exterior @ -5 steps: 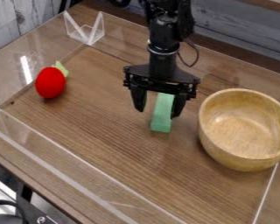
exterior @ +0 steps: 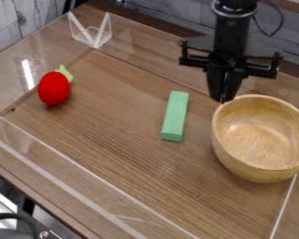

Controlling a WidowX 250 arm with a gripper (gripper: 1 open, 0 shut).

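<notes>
My black gripper (exterior: 224,86) is raised at the upper right, behind the wooden bowl (exterior: 258,140), its fingers parted with nothing visible between them. A flat green bar (exterior: 175,116) lies on the table left of the bowl, below and left of the gripper.
A red egg-shaped object (exterior: 55,89) lies at the left, with a small pale green item (exterior: 64,73) behind it. A clear wire-like stand (exterior: 92,30) is at the upper left. The front of the wooden table is clear.
My gripper has risen and moved back and right, away from the green bar, which is now fully in view on the table.
</notes>
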